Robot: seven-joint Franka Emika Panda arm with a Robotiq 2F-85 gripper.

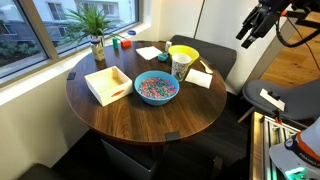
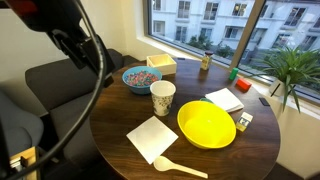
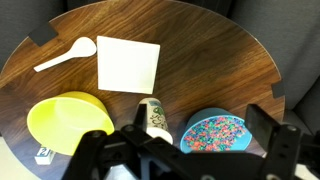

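High above the round wooden table, my gripper stands open, its two dark fingers wide apart with nothing between them. In exterior view 1 it hangs at the upper right, beyond the table's edge. Below it in the wrist view are a patterned paper cup [image 3: 153, 112], a blue bowl [image 3: 184, 140] of small coloured pieces, and a yellow bowl [image 3: 65, 103], which looks empty. A white square sheet [image 3: 127, 65] lies beside a pale spoon [image 3: 66, 53]. The hand's body covers part of the lower wrist view.
A cream open box [image 1: 109, 86] sits by the window side, near a potted plant [image 1: 93, 25]. Small red and green items [image 2: 240, 82], a white pad [image 2: 224, 99] and a small yellow-white box [image 2: 244, 121] lie near the yellow bowl. The table's front [image 1: 120, 118] is bare.
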